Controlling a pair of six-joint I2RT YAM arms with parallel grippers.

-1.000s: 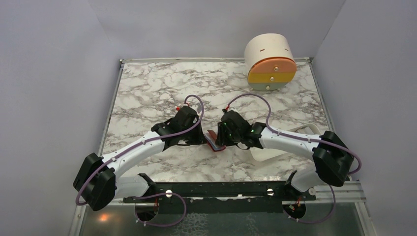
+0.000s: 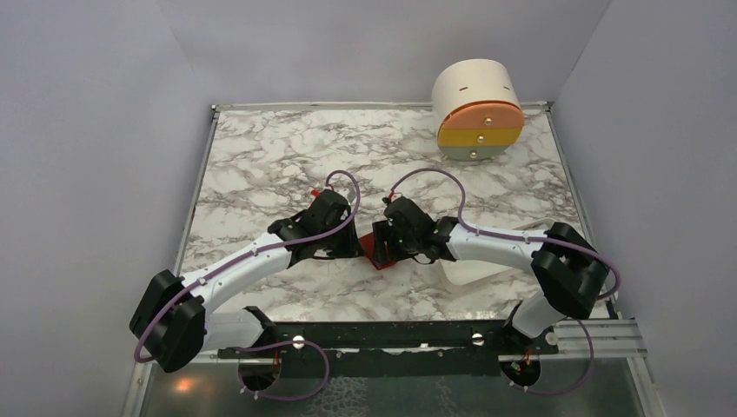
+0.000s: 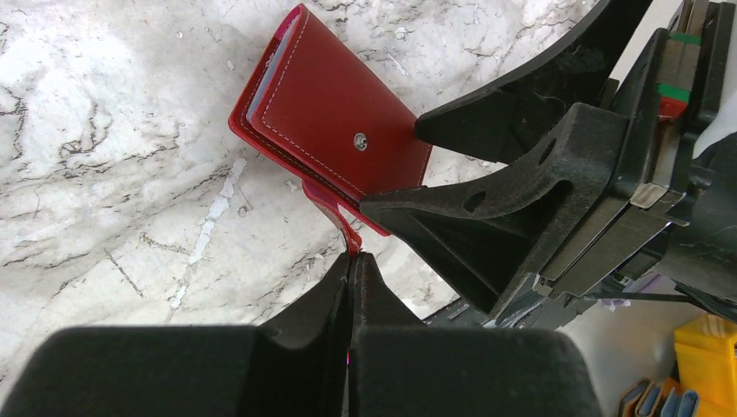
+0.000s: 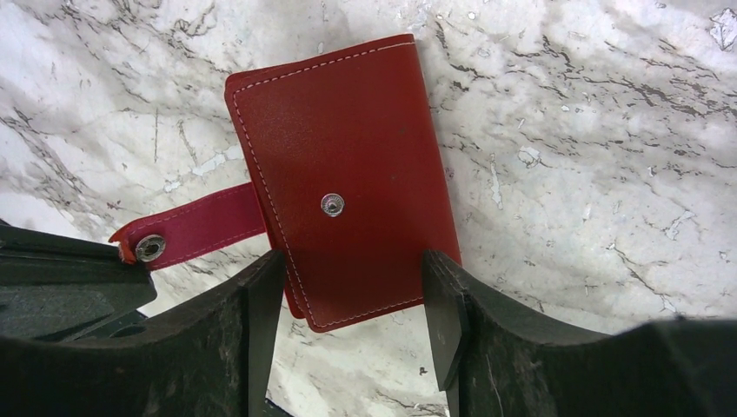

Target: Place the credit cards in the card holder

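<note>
The red leather card holder (image 2: 368,246) lies on the marble table between both grippers, its cover folded over. Along its open edge a pale layer shows inside in the left wrist view. My left gripper is shut on the end of the holder's snap strap (image 4: 200,228), which sticks out from the side. Above the holder's near end, my right gripper stands part open. Its two fingers (image 4: 252,321) are apart, near opposite sides of the cover (image 4: 365,156), with nothing pinched between them. No loose cards show.
A white tray (image 2: 469,273) sits on the right, partly under my right arm. At the back right stands a round cabinet (image 2: 480,115) with coloured drawers. The table's back left is bare.
The holder's cover has come down over the pale inside that showed before. My right gripper has shifted slightly left with it. The left arm is nearly still.
</note>
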